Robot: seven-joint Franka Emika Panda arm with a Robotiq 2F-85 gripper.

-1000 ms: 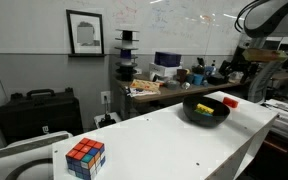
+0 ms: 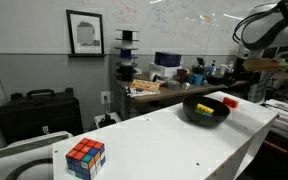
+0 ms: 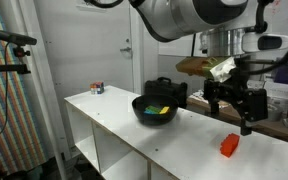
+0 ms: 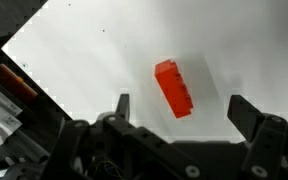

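A red block [image 4: 174,90], longer than it is wide, lies on the white table beneath my gripper. In the wrist view its fingers are wide apart, with one finger to each side of the block and neither touching it. In exterior view 2 the open gripper [image 3: 230,117] hangs above the red block [image 3: 229,145], with clear space between them. The same red block [image 2: 230,102] shows beside the black bowl [image 2: 205,112] in exterior view 1.
Inside the bowl are a yellow piece [image 2: 205,121] and something green. A Rubik's cube [image 2: 86,158] stands at the table's far end from the arm. Bare white tabletop [image 2: 154,140] lies between cube and bowl. The table edge is close to the block.
The arm and gripper have shifted slightly at the right of exterior view 1. Block, bowl and cube have stayed put.
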